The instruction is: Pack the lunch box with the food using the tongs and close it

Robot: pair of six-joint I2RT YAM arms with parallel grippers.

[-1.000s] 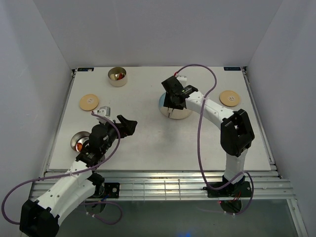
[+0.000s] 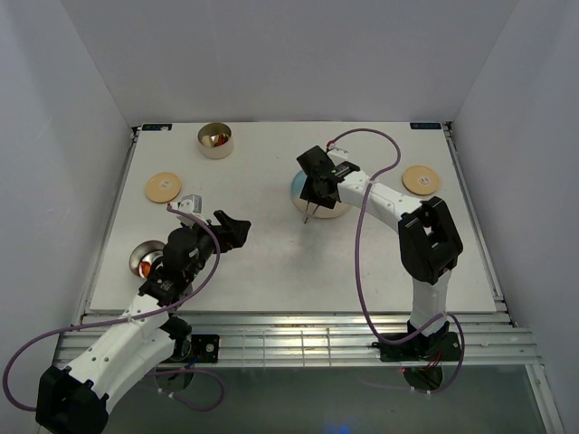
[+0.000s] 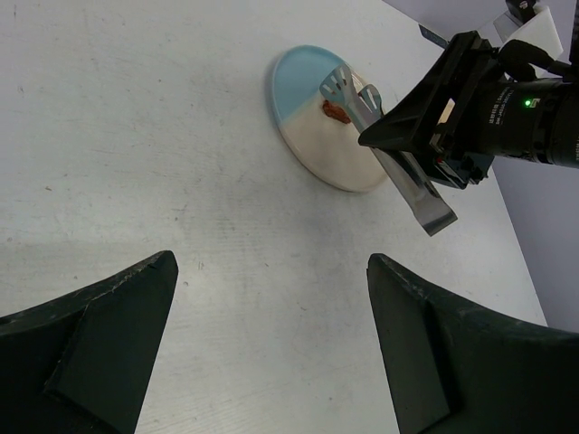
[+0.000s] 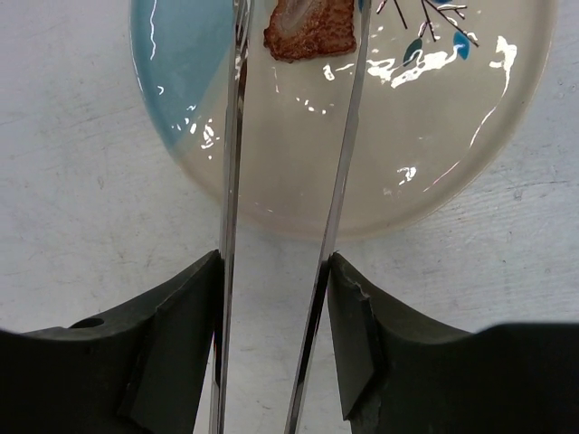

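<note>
Near the table's middle lies a blue-and-cream plate (image 2: 327,212) with a browned piece of food (image 4: 312,36) on it. Silver tongs (image 3: 412,190) are held by my right gripper, whose fingers press against both arms. In the right wrist view the tong arms stand apart, running forward on either side of the food; the tips are out of frame there. The left wrist view shows the tong heads over the plate; whether they touch the food I cannot tell. My left gripper hangs open and empty over the table's left half.
A metal container (image 2: 215,150) with food inside stands at the back left. Another metal bowl (image 2: 135,263) with orange food is partly hidden by the left arm. Round tan lids lie at left (image 2: 163,187) and right (image 2: 421,180). The front middle is clear.
The right gripper has opened somewhat, and the tong arms have spread wider apart. The right arm has shifted slightly over the plate. My left arm has stayed still.
</note>
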